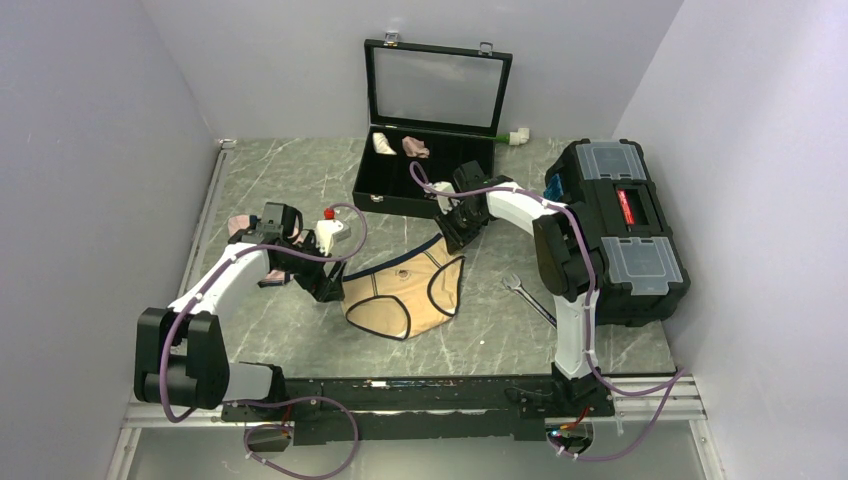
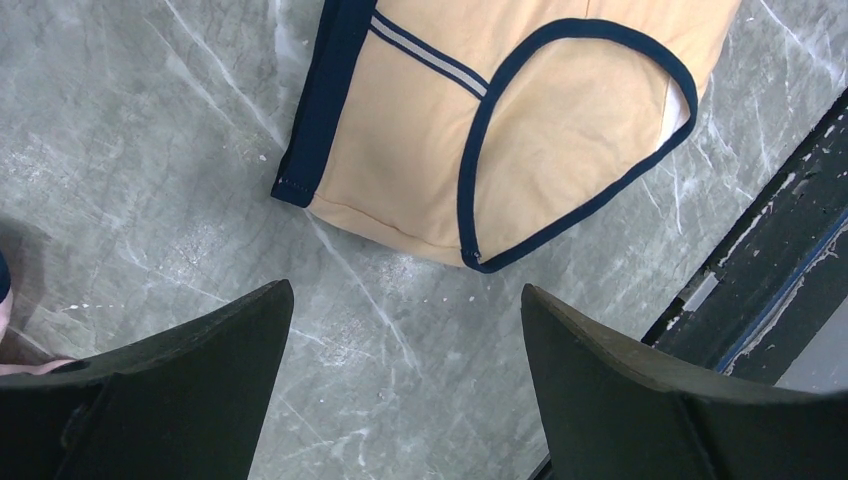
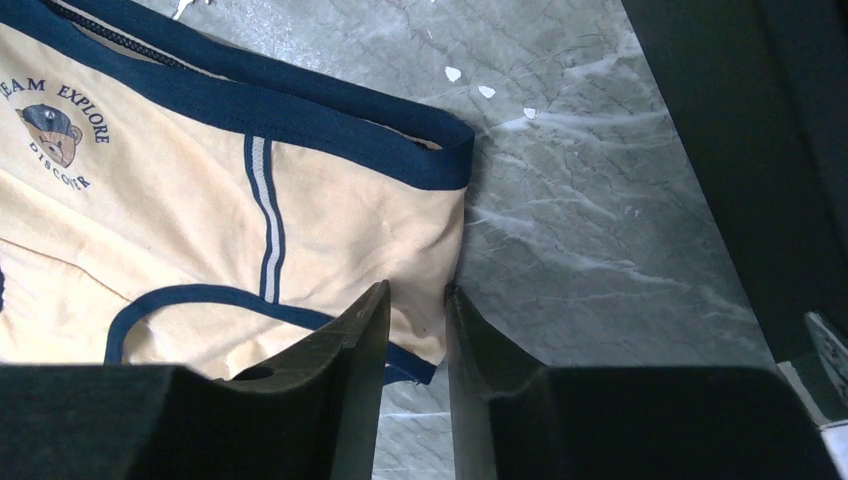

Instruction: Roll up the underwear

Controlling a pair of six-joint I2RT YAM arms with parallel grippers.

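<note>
Beige underwear [image 1: 430, 300] with navy trim lies spread flat on the table, its waistband toward the back and its leg openings toward the front. At its left end my left gripper stands wide open, with bare table between its fingers and the cloth's edge just ahead. At the right end is my right gripper, part open with a narrow gap. The underwear's right side edge [image 3: 450, 250] runs into that gap; whether the fingers touch the cloth, I cannot tell. The top view shows the right gripper over the waistband's right corner.
Behind the underwear stands an open black case [image 1: 440, 150] with small cloth pieces inside. Pink cloth [image 1: 240, 223] lies by the left arm. A wrench [image 1: 528, 300] and a black toolbox [image 1: 625, 230] are on the right. Free table lies in front of the cloth.
</note>
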